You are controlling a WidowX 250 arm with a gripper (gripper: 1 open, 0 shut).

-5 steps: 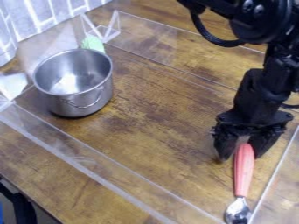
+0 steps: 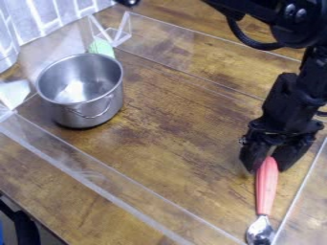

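A spoon with a pink-red handle [image 2: 266, 191] and metal bowl lies on the wooden table at the lower right. My black gripper [image 2: 266, 159] is low over the top end of that handle, its fingers around or just beside it. Whether the fingers are closed on the handle is hard to make out.
A steel pot [image 2: 79, 100] stands at the left. Clear plastic edging [image 2: 102, 201] runs along the work area. A green object [image 2: 101, 48] is behind the pot at the back left. The middle of the table [image 2: 173, 124] is bare.
My gripper has shifted very slightly to the right over the handle's end; the spoon and pot look still.
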